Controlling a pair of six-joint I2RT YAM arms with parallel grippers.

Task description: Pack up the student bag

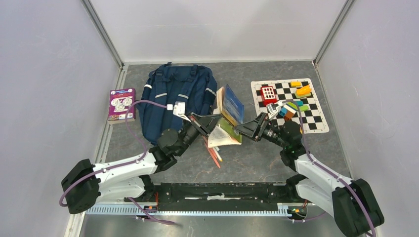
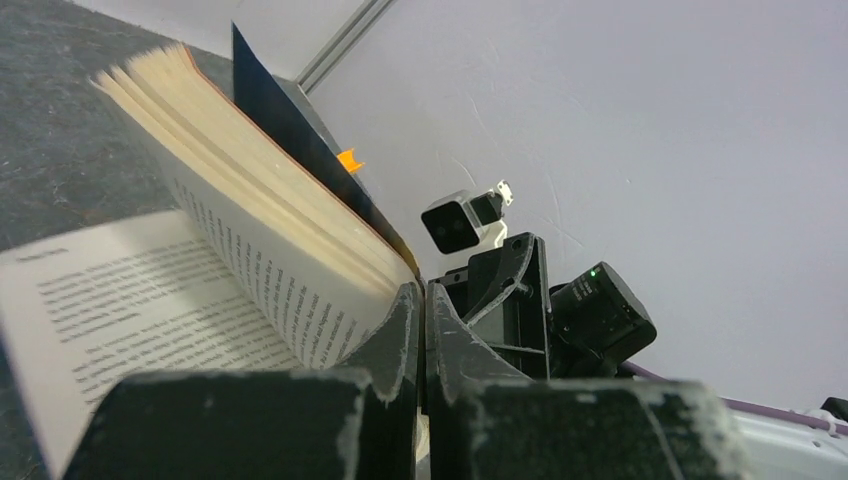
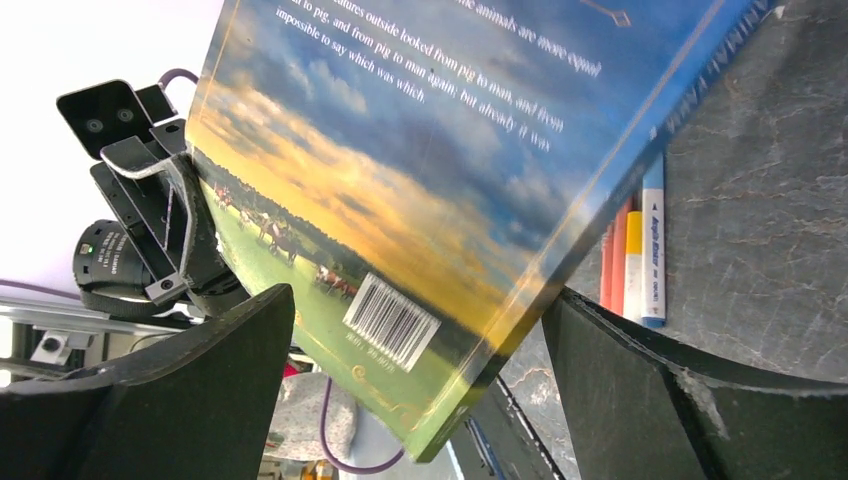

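The paperback book hangs tilted in mid-table, its pages partly spread, with my left gripper shut on its edge. Pages fan open beside the grip in the left wrist view. The book's back cover, blue and green with a barcode, fills much of the right wrist view. My right gripper stands open, a lower part of the book reaching between its fingers. Whether they touch it, I cannot tell. The dark blue student bag lies flat at the back left, partly covered by my left arm.
Several coloured pens lie under the book. A purple book rests left of the bag. At the right, a checkered board carries toy blocks and a red piece. Bare table surrounds the front middle.
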